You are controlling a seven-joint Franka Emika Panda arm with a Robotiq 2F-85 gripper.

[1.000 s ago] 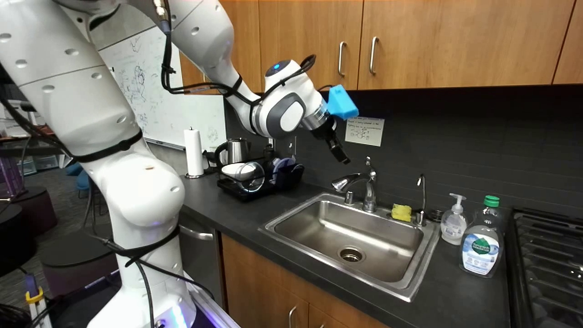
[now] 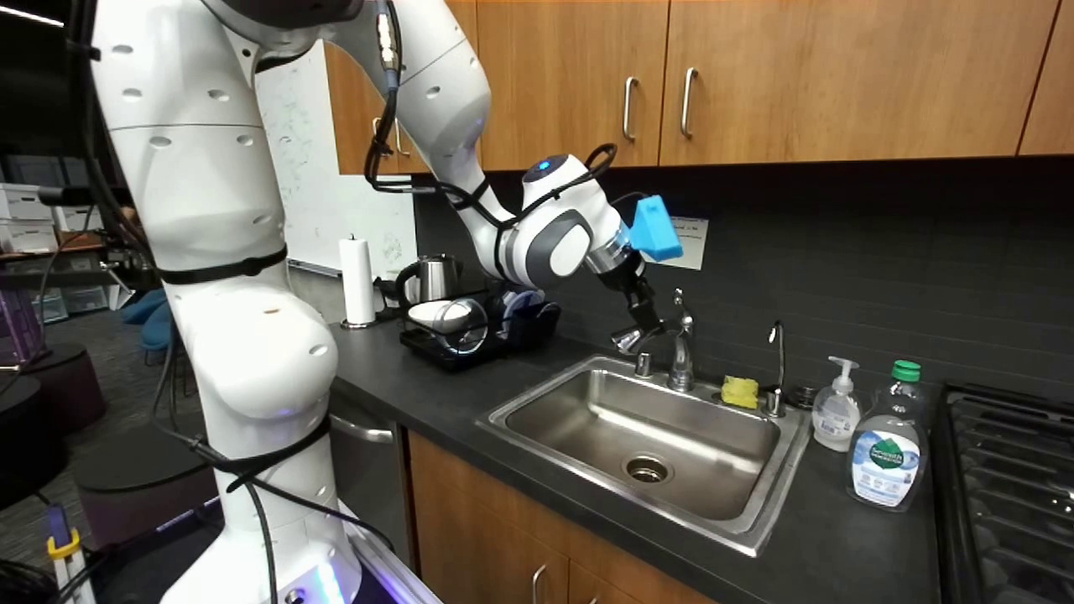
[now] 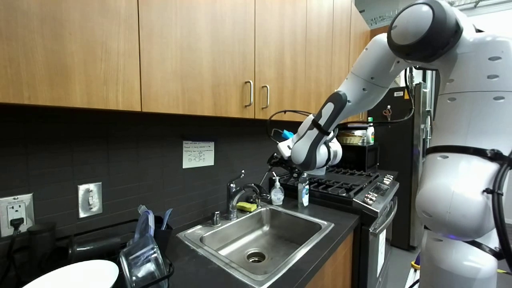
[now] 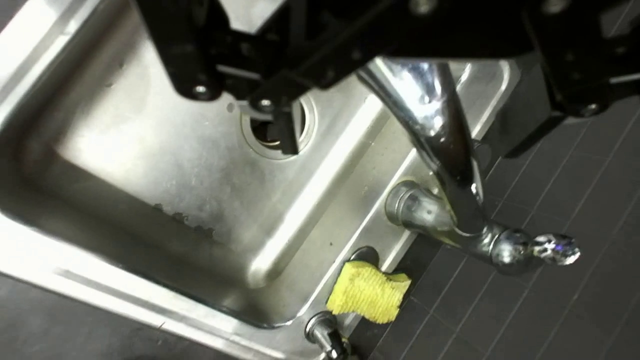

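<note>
My gripper is open, its two black fingers spread to either side of the chrome faucet point(image 4: 420, 108) in the wrist view. The spout passes between them, and part of it is hidden under the gripper body. In exterior view 1 the fingertips overlap the faucet spout point(image 2: 634, 337); whether they touch it I cannot tell. The faucet's lever point(image 2: 679, 300) stands upright on top. Below lies the empty steel sink point(image 2: 604, 423) with its drain point(image 2: 647, 468).
A yellow sponge point(image 4: 369, 291) rests on the sink's back rim beside a small spout point(image 2: 778, 352). Right of the sink stand a soap pump point(image 2: 836, 413) and a dish soap bottle point(image 2: 886, 453). A dish rack point(image 2: 453, 347) sits to the left, and wooden cabinets point(image 2: 564, 80) hang above.
The arm has moved right and down in exterior view 1. My gripper, earlier above and left of the faucet with clear space between, now overlaps its spout. The sink items look unchanged.
</note>
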